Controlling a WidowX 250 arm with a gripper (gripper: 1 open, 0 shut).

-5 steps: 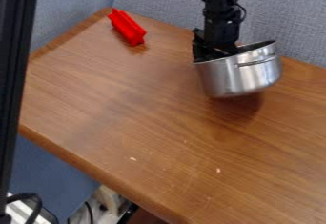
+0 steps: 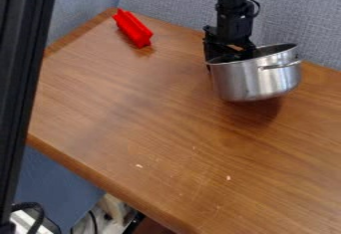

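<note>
A steel pot with a side handle stands at the right of the wooden table, a little tilted. My black gripper comes down from the top at the pot's left rear rim, partly behind and inside it. Its fingertips are mostly hidden, so whether it is open or shut does not show clearly.
A red object lies at the back left of the table. Grey padded walls border the back and left. The middle and front of the table are clear, and the front left edge drops away.
The pot has shifted slightly to the right and turned, its handle now further right. My arm has moved slightly with it.
</note>
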